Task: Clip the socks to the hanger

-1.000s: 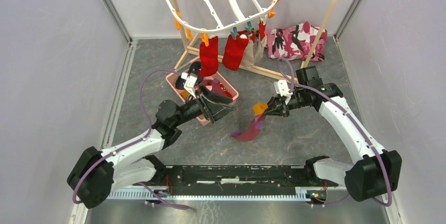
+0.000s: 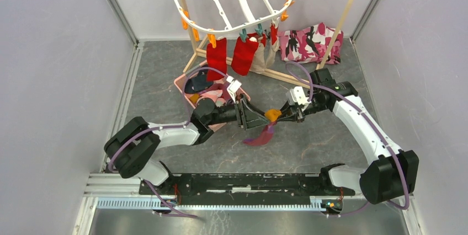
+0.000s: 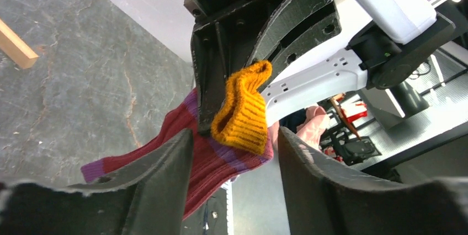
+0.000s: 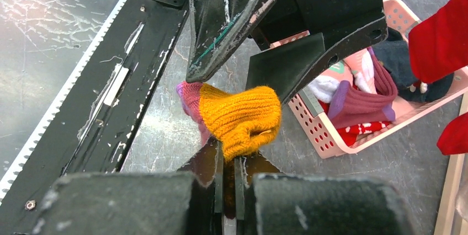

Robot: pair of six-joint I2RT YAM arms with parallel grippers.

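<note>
A sock with a ribbed orange cuff (image 4: 243,115) and a maroon and purple body (image 2: 259,138) hangs from my right gripper, which is shut on it near the cuff. My left gripper (image 2: 266,116) is part open, its fingers reaching close to the cuff from the left. In the left wrist view the orange cuff (image 3: 245,116) shows in the gap between the black fingers, not gripped by them. The white oval hanger (image 2: 229,30) with orange and teal clips hangs at the back. Red socks (image 2: 216,59) are clipped to its front.
A pink basket (image 4: 325,141) of several socks stands on the floor behind the left arm. A wooden frame (image 2: 281,76) and a pink camouflage cushion (image 2: 309,44) lie at the back. Grey floor is clear at front and right.
My left gripper has moved right from near the basket to the orange cuff. The right gripper and the sock have hardly moved.
</note>
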